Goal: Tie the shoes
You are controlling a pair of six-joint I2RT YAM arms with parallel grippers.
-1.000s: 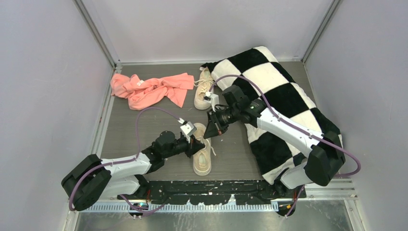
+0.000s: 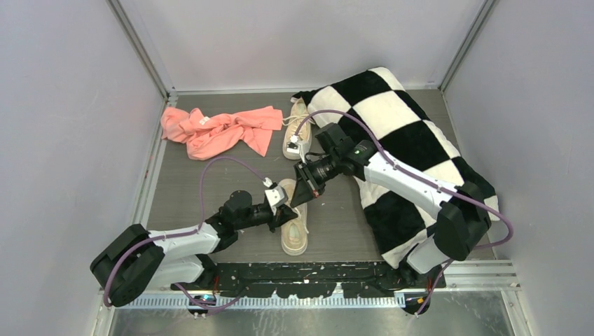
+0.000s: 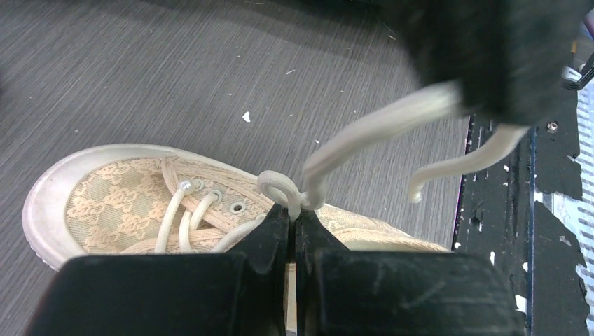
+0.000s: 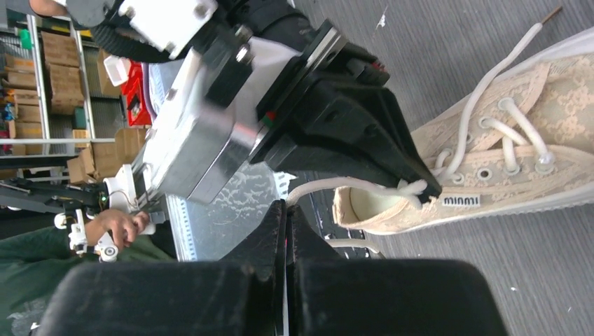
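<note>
A beige lace sneaker (image 2: pixel 294 240) lies on the floor in the centre. My left gripper is shut at its laces, a looped white lace (image 3: pixel 274 187) pinched at its fingertips over the eyelets. My right gripper hangs over the shoe, shut on a strand of white lace (image 4: pixel 350 183) that runs to the left gripper's tips. Another loose lace end (image 4: pixel 504 59) lies across the shoe in the right wrist view. The second sneaker (image 2: pixel 293 143), with loose laces, lies behind at the top of the top view.
A pink cloth (image 2: pixel 210 136) lies at back left. A black-and-white checked cushion (image 2: pixel 384 112) covers the right side, under the right arm. Bare grey floor (image 2: pixel 182 196) is clear at the left.
My right gripper has shifted slightly toward the front and left, over the near shoe. My left gripper has moved very little; the cloth and far shoe are unchanged.
</note>
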